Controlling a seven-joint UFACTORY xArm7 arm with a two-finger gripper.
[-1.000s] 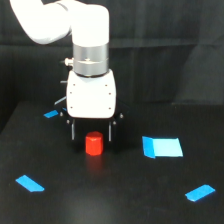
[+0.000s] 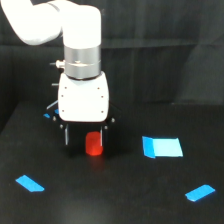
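Observation:
A small red block [image 2: 94, 145] stands on the black surface, left of the middle. My gripper [image 2: 84, 136], at the end of the white arm, points down over it, its two dark fingers wide apart. The left finger [image 2: 66, 135] has a clear gap to the block. The right finger comes down near the block's right edge; whether it touches cannot be made out. I see no sign of the block being gripped.
Right of the middle lies a pale blue square [image 2: 167, 147] with a brighter blue strip beside it. Blue tape marks lie at the front left [image 2: 30, 184] and front right [image 2: 200, 192]. Dark curtain hangs behind; the front middle is clear.
The arm and gripper have shifted a little to the left and slightly down. About a second ago, the block sat about midway between the fingers; now it is nearer the right one. The block has not visibly moved.

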